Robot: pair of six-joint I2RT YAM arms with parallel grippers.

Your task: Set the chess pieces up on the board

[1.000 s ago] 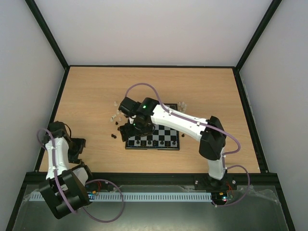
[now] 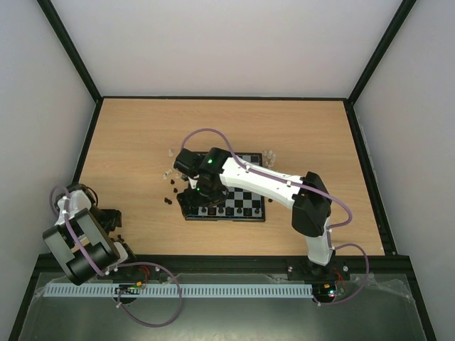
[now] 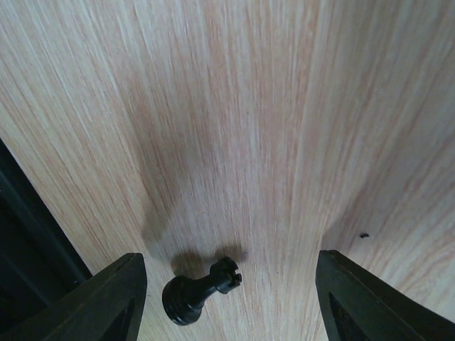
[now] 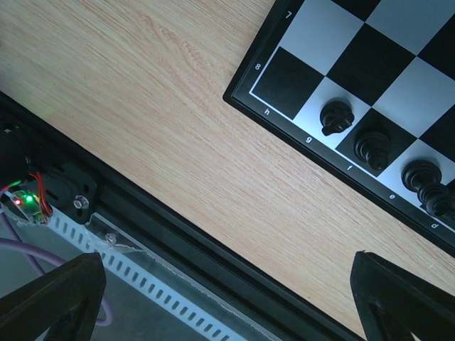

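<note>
A black rook (image 3: 199,290) lies on its side on the wood, between and a little beyond the spread fingers of my left gripper. Nothing is held there; the gripper is part open. In the top view that gripper (image 2: 110,220) is at the table's left front corner. My right gripper stands open and empty above the front edge of the chessboard (image 4: 295,131). On the board's near row stand black pieces, among them one at g (image 4: 336,116), one at f (image 4: 373,149) and one at e (image 4: 421,175). The h corner square is bare.
Loose black pieces (image 2: 168,201) and pale pieces (image 2: 167,173) lie left of the board, with more pale pieces (image 2: 269,158) at its right. The dark frame rail (image 3: 35,227) runs close beside the fallen rook. The table's back is clear.
My left arm has shifted left and its elbow has swung outward, with the gripper moving slightly left over the corner. The right arm has shifted only slightly.
</note>
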